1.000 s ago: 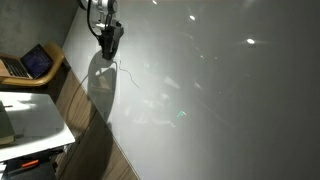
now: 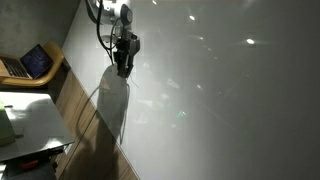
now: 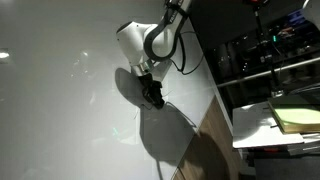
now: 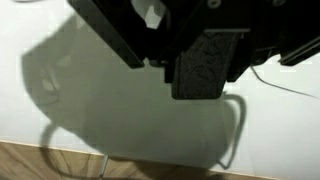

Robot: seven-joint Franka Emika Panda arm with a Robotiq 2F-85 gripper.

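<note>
A dark, textured block (image 4: 203,66), probably an eraser, sits between the fingers of my gripper, which is shut on it. Behind it lies a large pale, glossy whiteboard (image 2: 210,90). In exterior view 1 the gripper (image 2: 125,66) is at the board's upper left, close to or against its surface; contact is hard to tell. Exterior view 2 has the gripper (image 3: 153,92) over the same board, its shadow beside it. A thin dark line (image 4: 285,88) runs across the board right of the block in the wrist view.
A small green mark (image 2: 180,113) shows on the board. Wood-coloured flooring (image 2: 90,130) borders it. To the left stand a white table (image 2: 38,122) and a laptop (image 2: 18,67). A pale green object (image 3: 298,115) rests on the table. Most of the board is clear.
My gripper has moved right and slightly down in exterior view 1. It now covers part of where a thin squiggly line showed; that line's lower end is still discernible.
</note>
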